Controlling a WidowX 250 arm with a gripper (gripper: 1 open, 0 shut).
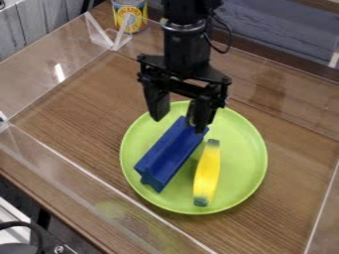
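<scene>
A black gripper (180,111) hangs open above a green plate (241,139), its fingers spread over the far part of the plate. Under it a long blue block (169,157) lies on the plate at a slant, its far end close to the right finger. To the right of the blue block lies a yellow object (207,175) with teal ends, also on the plate. Whether the fingers touch the blue block I cannot tell.
A can (129,14) stands at the back left, with a clear plastic corner brace near it. The wooden tabletop (73,129) is clear left of the plate and to the right. A black cable (16,228) is at the lower left corner.
</scene>
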